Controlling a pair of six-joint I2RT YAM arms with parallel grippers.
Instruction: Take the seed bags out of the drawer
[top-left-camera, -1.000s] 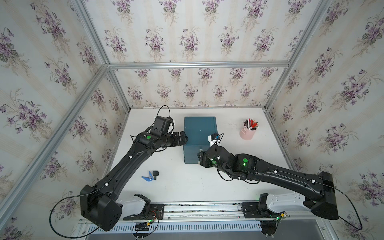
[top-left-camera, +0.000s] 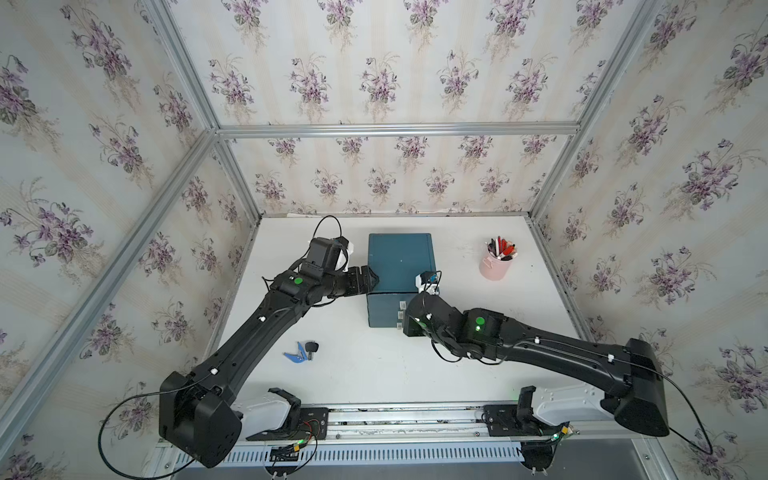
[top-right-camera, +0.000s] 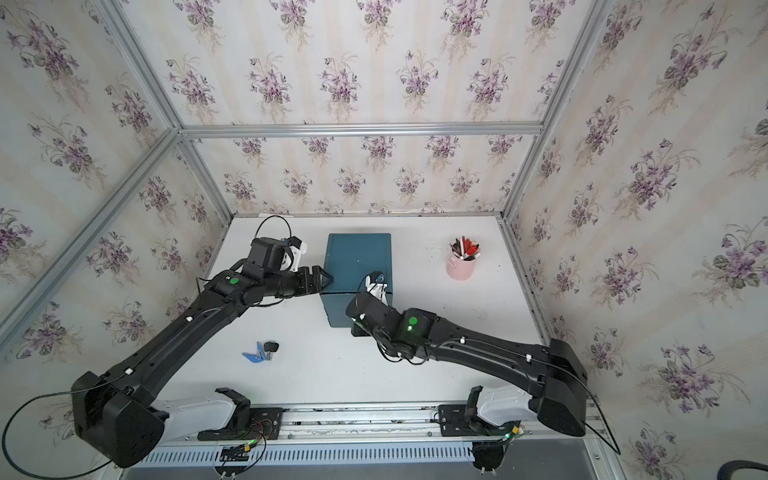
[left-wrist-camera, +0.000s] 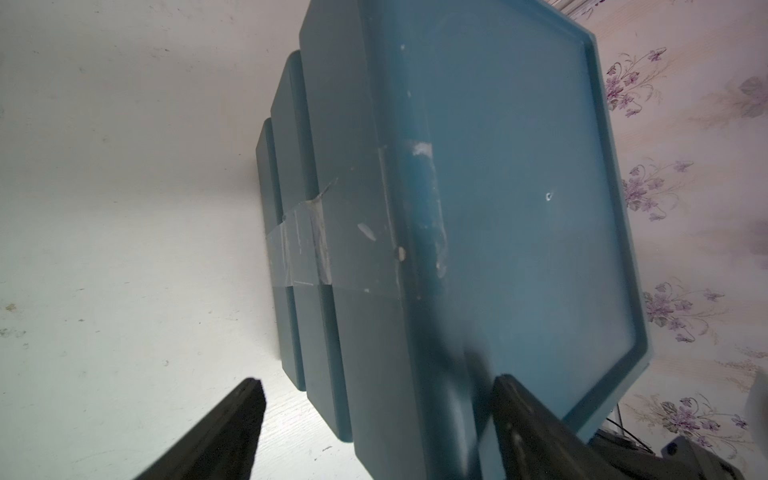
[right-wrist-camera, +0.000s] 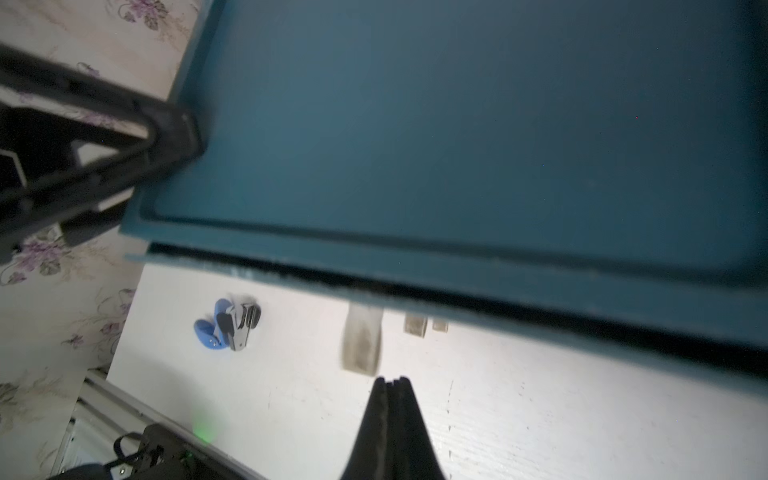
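The blue drawer unit (top-left-camera: 400, 260) stands mid-table, its front with pale handles (right-wrist-camera: 362, 340) facing the near side. A narrow dark gap (right-wrist-camera: 480, 308) runs between its top and the uppermost drawer front. No seed bags show in any view. My left gripper (top-left-camera: 368, 279) is at the unit's left side, part open; in the left wrist view one finger (left-wrist-camera: 524, 416) rests over the top edge and the other (left-wrist-camera: 228, 424) stands off the taped side. In front of the drawers, my right gripper is shut, nothing seen between its fingertips, just below the top handle.
A blue-and-black stapler-like tool (top-left-camera: 301, 352) lies at the table's left. At the back right stands a pink cup (top-left-camera: 494, 267) of pens. The table (top-left-camera: 368, 368) in front of the unit is mostly clear.
A dark gap has appeared along the top of the drawer front. My right gripper has turned and shifted slightly, and its fingers have come together. Its fingers missed the top handle of the drawer unit and have nothing between them. The left gripper has edged right onto the unit.
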